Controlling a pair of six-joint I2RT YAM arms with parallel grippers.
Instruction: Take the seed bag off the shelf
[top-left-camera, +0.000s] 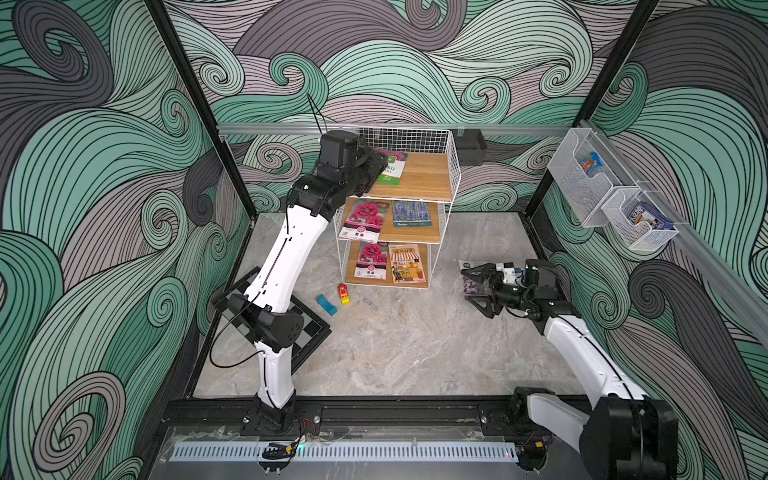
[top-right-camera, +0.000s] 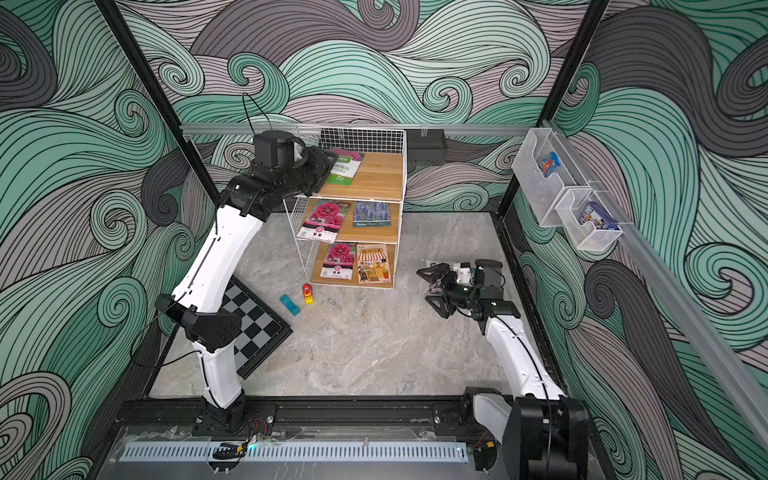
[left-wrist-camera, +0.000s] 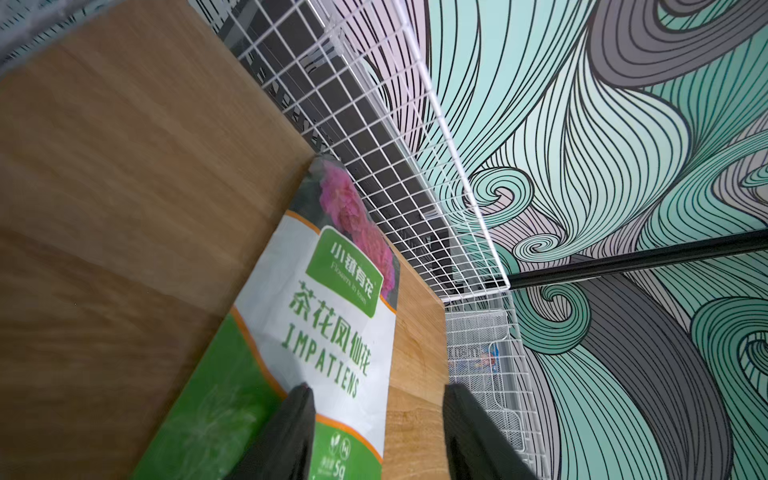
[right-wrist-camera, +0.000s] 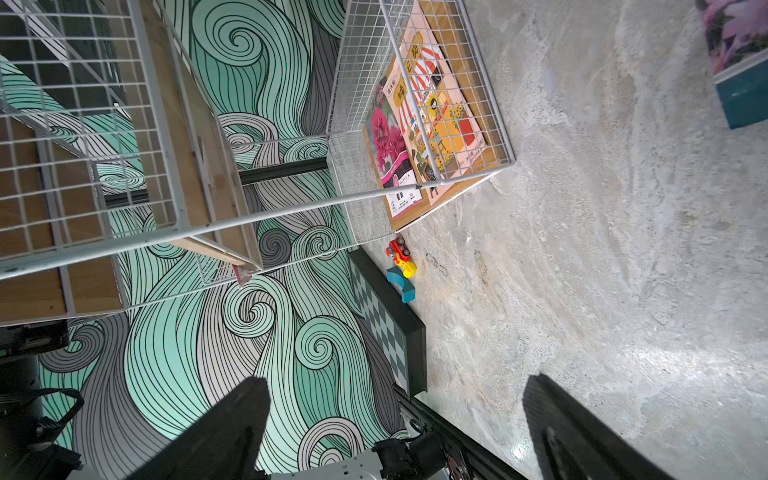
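A green-and-white seed bag (top-left-camera: 391, 169), labelled IMPATIENS, lies on the top board of the wire shelf (top-left-camera: 428, 176). In the left wrist view my left gripper is over the near part of this bag (left-wrist-camera: 336, 312), its fingers part open; whether they touch it I cannot tell. My right gripper (top-left-camera: 478, 289) stands open to the right of the shelf, low over the floor, with one packet lying close by it.
Lower boards hold more packets (top-left-camera: 365, 221). A toy car (top-left-camera: 344, 293), blue block (top-left-camera: 325, 304) and checkerboard (top-right-camera: 256, 320) lie at front left. Clear bins (top-left-camera: 584, 176) hang on the right. The middle floor is clear.
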